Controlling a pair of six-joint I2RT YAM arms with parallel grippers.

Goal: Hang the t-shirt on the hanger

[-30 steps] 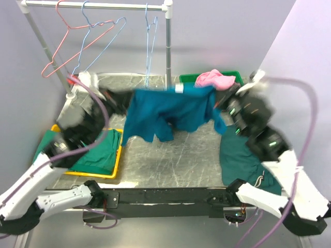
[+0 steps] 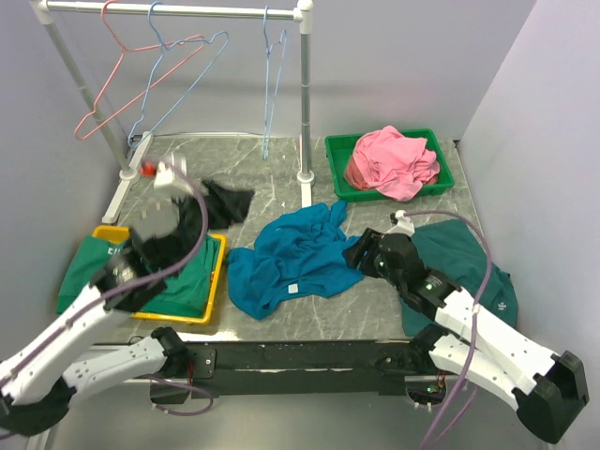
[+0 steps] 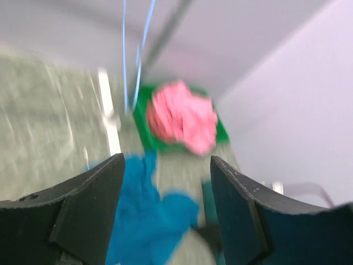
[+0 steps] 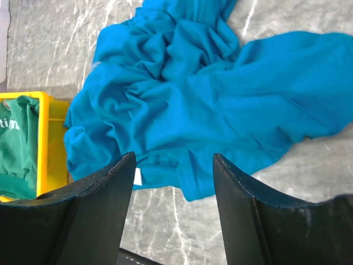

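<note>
A teal T-shirt lies crumpled on the marble surface, filling much of the right wrist view. My left gripper is raised left of it, blurred, and open with nothing between its fingers. My right gripper is low over the shirt's right edge, open and empty. On the rail hang a pink hanger and a blue hanger, with another blue one near the right post.
A yellow bin with green cloth is at left, a green bin with pink cloth at back right, and dark green cloth at right. The rail's posts stand behind the shirt.
A second ago both grippers held the shirt up; now it lies down.
</note>
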